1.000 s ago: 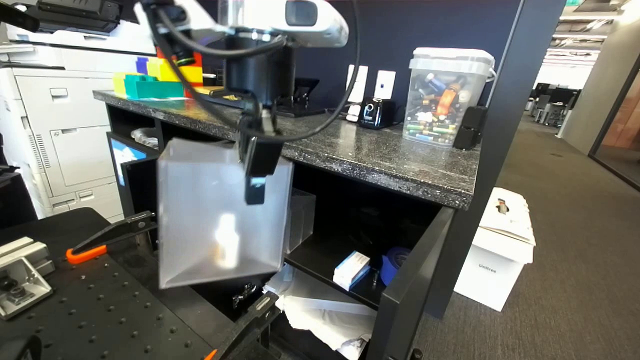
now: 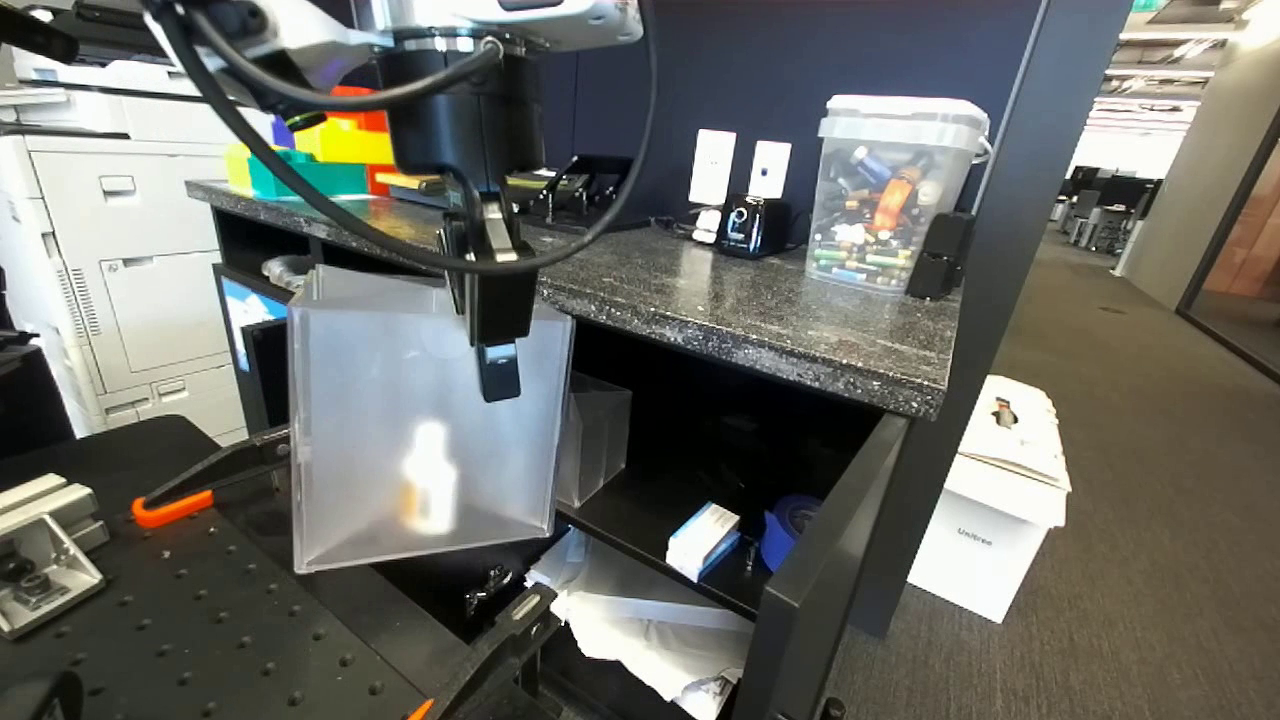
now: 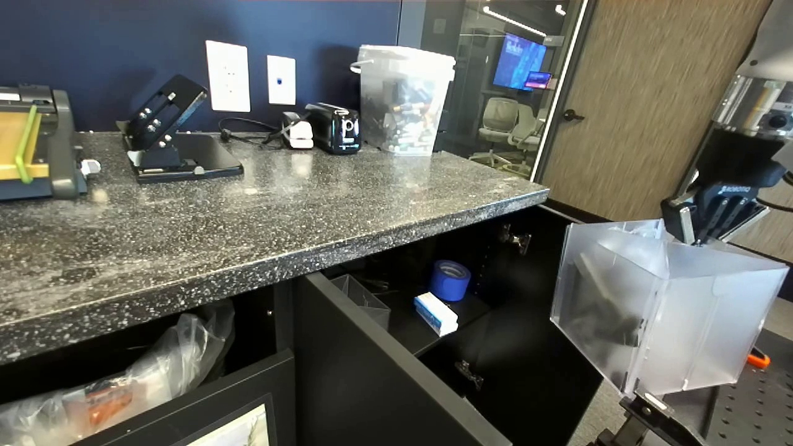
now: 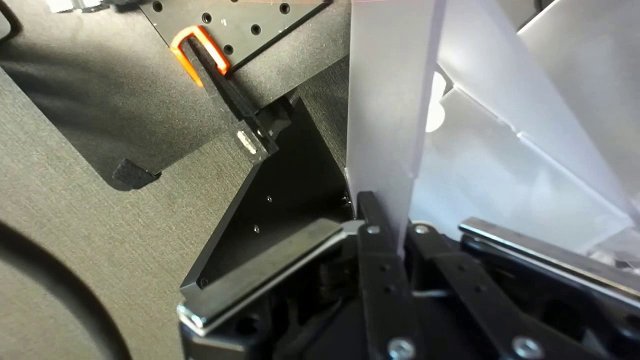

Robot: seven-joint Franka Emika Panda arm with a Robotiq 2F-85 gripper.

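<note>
A clear, frosted plastic bin (image 2: 360, 372) hangs in the air, slightly tilted, in front of the open cabinet. My gripper is shut on one of its thin walls, with a finger on either side. Seen from exterior view 2, the bin (image 3: 710, 319) hangs at the right, below my gripper (image 3: 697, 236). A blurred white-and-tan shape (image 2: 429, 480) shows through the plastic; whether it is inside or behind, I cannot tell.
Inside the cabinet, a shelf carries another clear bin (image 2: 596, 438), a small white-and-blue box (image 2: 704, 540) and blue tape (image 3: 450, 280). An open door (image 2: 828, 576) sticks out. The speckled counter (image 3: 312, 215) overhangs; clamps (image 2: 498, 648) stand at the black table's edge.
My gripper and the bin held in it have shifted left in exterior view 1. The cabinet, its contents and the counter items look unmoved.
</note>
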